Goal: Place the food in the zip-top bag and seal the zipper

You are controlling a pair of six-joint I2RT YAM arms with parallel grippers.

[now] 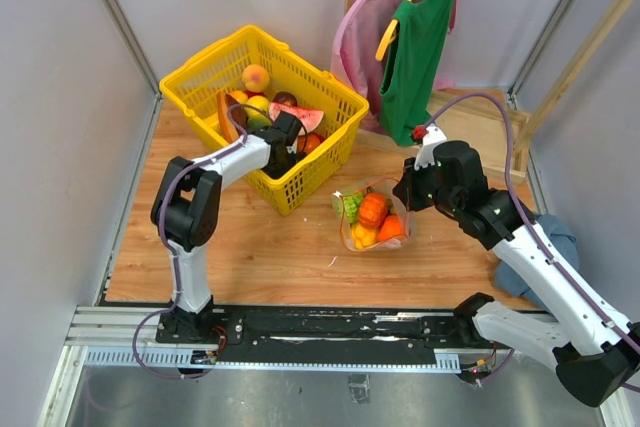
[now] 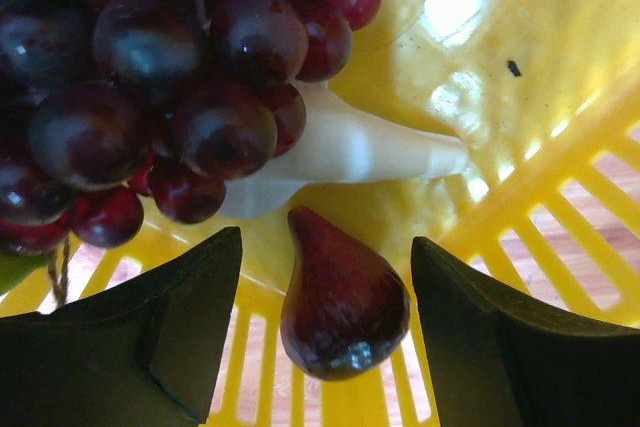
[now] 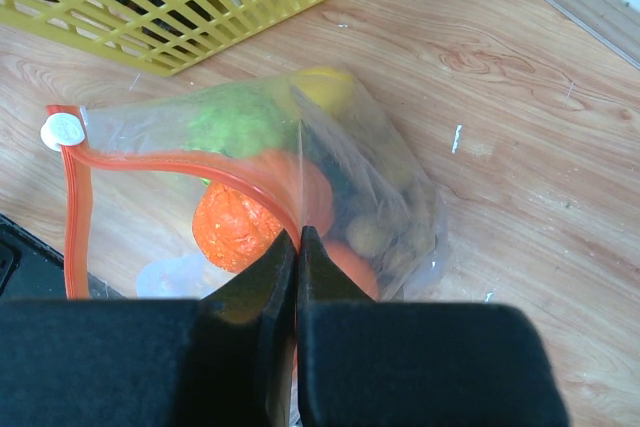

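My left gripper is low inside the yellow basket point(image 1: 309, 181), its fingers open around a dark red fig point(image 2: 343, 322); dark grapes point(image 2: 150, 87) and a white item point(image 2: 370, 154) lie beyond. My right gripper is shut on the orange zipper edge of the clear bag point(image 3: 390, 187), which stands open on the table. The bag holds green, orange and yellow produce, including an orange piece point(image 3: 230, 227). Peach point(image 1: 255, 77), watermelon slice point(image 1: 305, 117) and other fruit are in the basket.
Green point(image 1: 420, 47) and pink garments hang on a wooden rack at the back right. A blue cloth point(image 1: 555, 247) lies at the right edge. The wooden table point(image 1: 240, 267) is clear left of the bag.
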